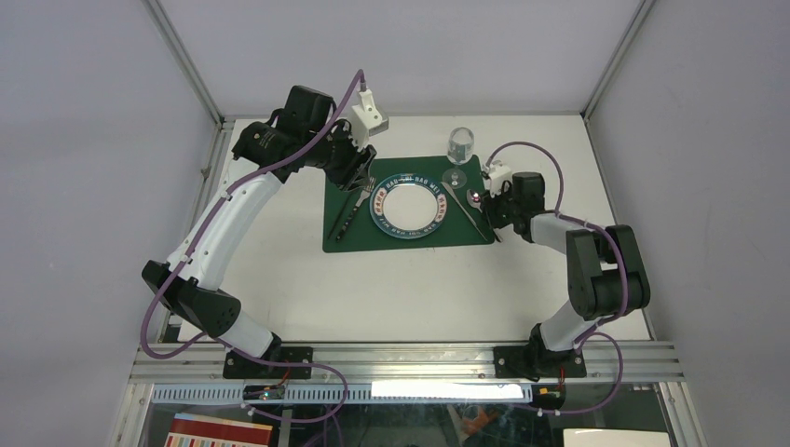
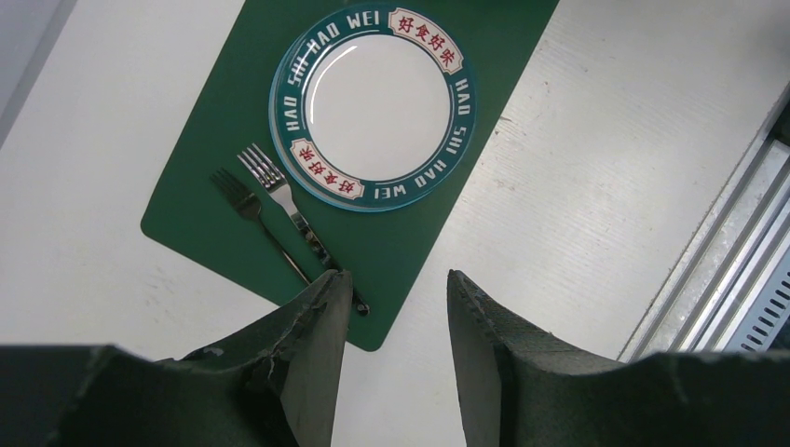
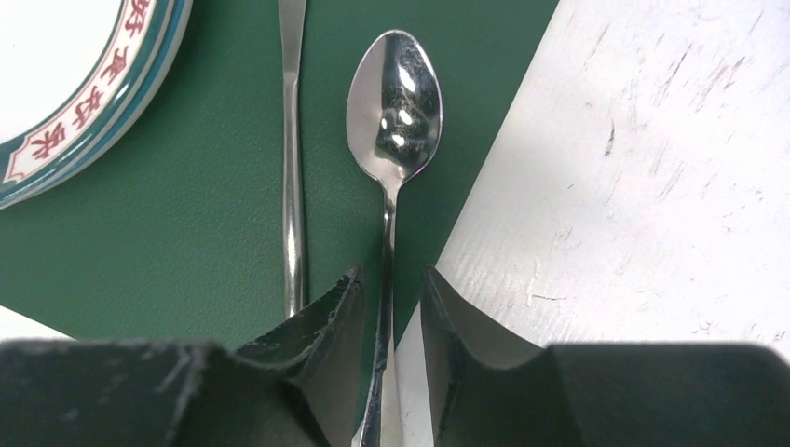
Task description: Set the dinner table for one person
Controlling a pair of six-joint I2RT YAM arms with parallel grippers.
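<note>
A green placemat [image 1: 335, 244] holds a plate [image 1: 408, 207] in the middle, a silver fork [image 2: 279, 191] and a dark fork [image 2: 244, 203] on its left, and a knife [image 3: 293, 233] and spoon [image 3: 393, 112] on its right. A wine glass [image 1: 456, 175] stands at the upper right of the mat. My left gripper is raised over the left side, open and empty. My right gripper is open, low over the spoon's handle, which lies below the gap between its fingers at the mat's right edge.
The white table [image 1: 401, 298] is clear in front of the mat and around its sides. Metal rails [image 1: 401, 352] run along the front edge, and walls enclose the back and sides.
</note>
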